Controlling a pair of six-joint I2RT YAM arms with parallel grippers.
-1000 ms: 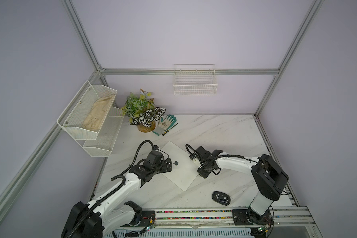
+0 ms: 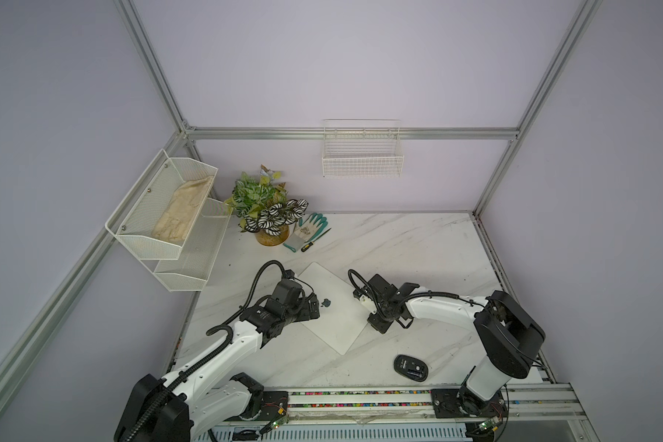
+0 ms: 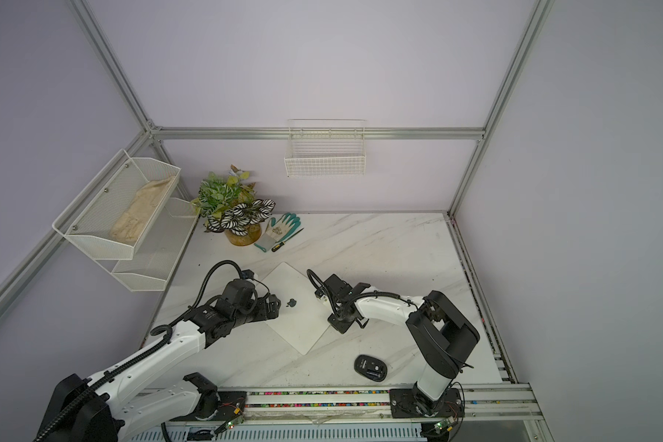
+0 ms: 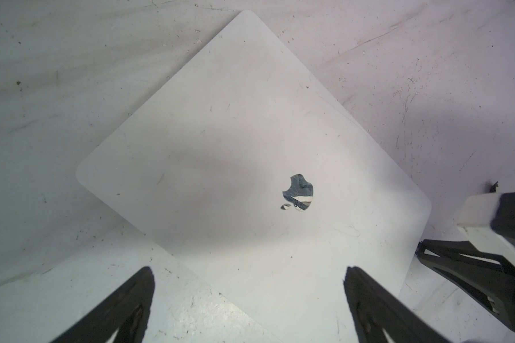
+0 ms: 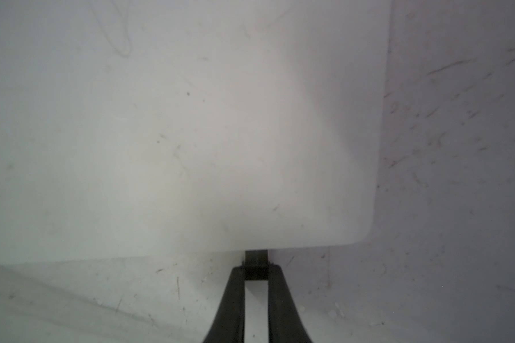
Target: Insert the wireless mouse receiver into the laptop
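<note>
A closed silver laptop (image 4: 223,143) with a logo lies flat on the marble table. My left gripper hangs open over it, empty. My right gripper is low at the laptop's edge near a corner, its fingers close together around a small dark piece at the edge; I cannot tell whether that is the receiver, a port or part of the gripper. A black wireless mouse (image 2: 410,367) lies on the table in front.
A potted plant (image 2: 265,206), a glove (image 2: 309,228) and a screwdriver (image 2: 314,241) sit at the back left. White baskets (image 2: 169,250) hang on the left wall. The back right of the table is clear.
Over the last second my right arm has shifted slightly rightward, with small movement at its elbow and wrist. The left arm and laptop look unchanged.
</note>
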